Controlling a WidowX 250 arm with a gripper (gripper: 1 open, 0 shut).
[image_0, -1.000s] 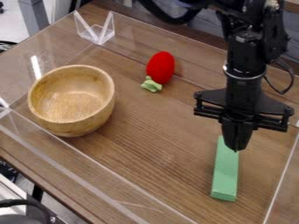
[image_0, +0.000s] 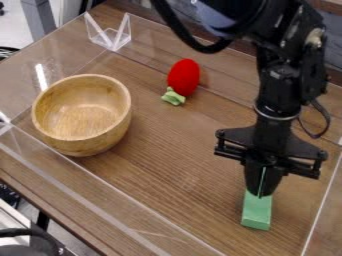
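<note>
The black robot arm reaches down from the top right to its gripper (image_0: 267, 175), which hangs over a long green block (image_0: 257, 211) lying on the wooden table at the lower right. The fingertips are at the block's upper end and partly cover it. Whether they touch it or how far apart they are is unclear.
A tan bowl (image_0: 80, 112) sits at the left. A red oval object (image_0: 183, 75) and a small green piece (image_0: 174, 96) lie at the upper middle. A clear plastic container (image_0: 107, 32) is at the back left. The middle of the table (image_0: 154, 170) is bare.
The gripper has moved lower in the view over the green block, now covering more of its upper end. The block appears unmoved.
</note>
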